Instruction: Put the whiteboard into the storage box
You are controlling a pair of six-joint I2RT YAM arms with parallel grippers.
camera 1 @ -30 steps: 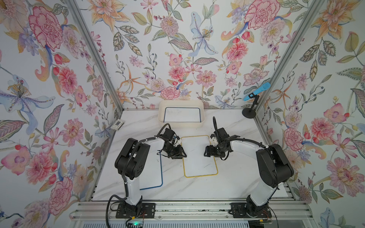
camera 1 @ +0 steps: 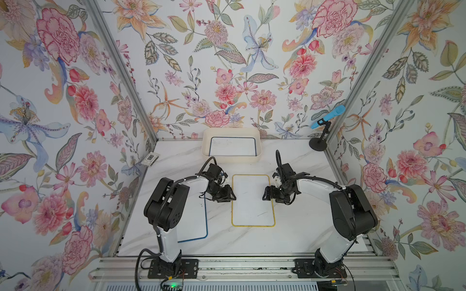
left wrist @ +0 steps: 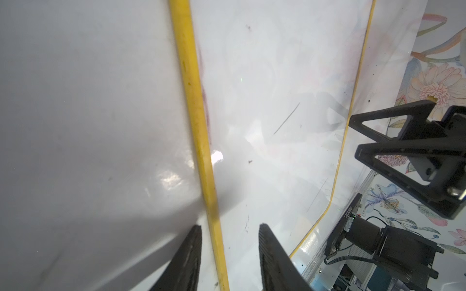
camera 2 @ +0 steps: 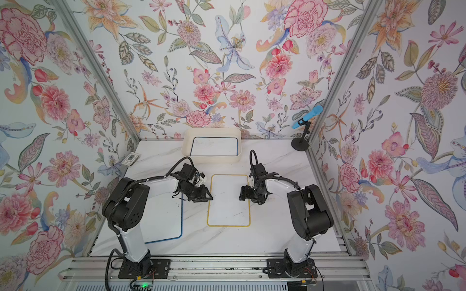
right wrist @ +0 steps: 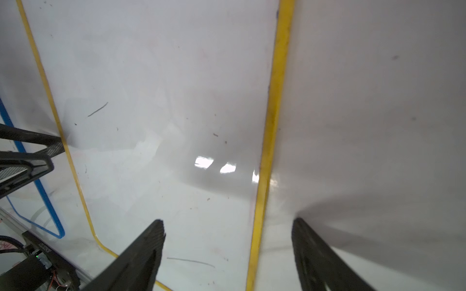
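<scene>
A yellow-edged whiteboard lies flat mid-table between my grippers, and a blue-edged one lies at the left. Behind them stands the cream storage box, holding a dark blue-edged board. My left gripper is open, low over the yellow board's left edge, which runs between its fingertips. My right gripper is likewise open and low at the board's right edge, with the yellow rim between its fingertips. The frames do not show either gripper pressing on the rim.
A blue microphone on a black stand occupies the back right corner. A small pale device is at the left back edge. The right front of the table is clear.
The yellow-edged board has straightened slightly, its lower end shifting left. My right gripper has moved slightly to the right; my left gripper has moved slightly left.
</scene>
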